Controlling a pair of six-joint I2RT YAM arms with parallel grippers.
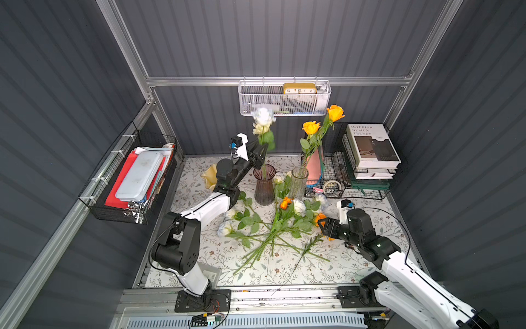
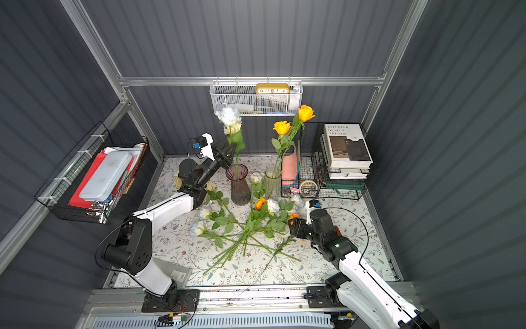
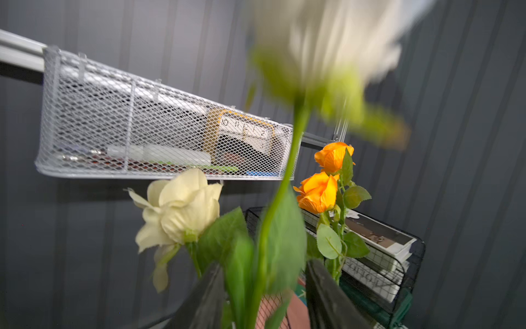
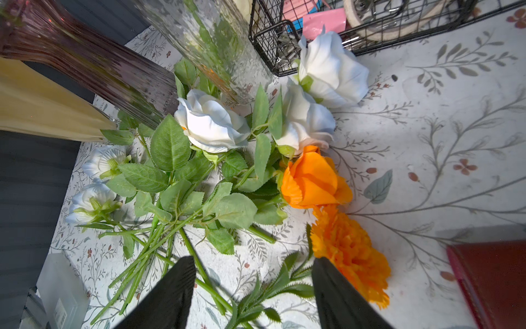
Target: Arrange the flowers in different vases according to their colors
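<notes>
Over the purple vase [image 1: 264, 192], my left gripper [image 1: 261, 155] stands part open. A white rose [image 1: 264, 114], blurred by motion, has its stem between the spread fingers, with a gap around it; its lower end is inside the vase. A cream rose [image 3: 178, 208] stands in the same vase. Two yellow-orange roses [image 1: 311, 127] rise from the clear vase [image 1: 298, 186]. On the table, white roses [image 4: 211, 123], an orange rose [image 4: 312, 181] and an orange ruffled flower [image 4: 350, 255] lie loose. My right gripper is open above green stems, the ruffled flower beside one finger.
A yellowish vase [image 1: 209, 176] stands behind the left arm. Black wire baskets hold tape and books [image 1: 373, 145] at back right. A white mesh basket [image 1: 254, 101] hangs on the back wall. The table's right front is mostly bare.
</notes>
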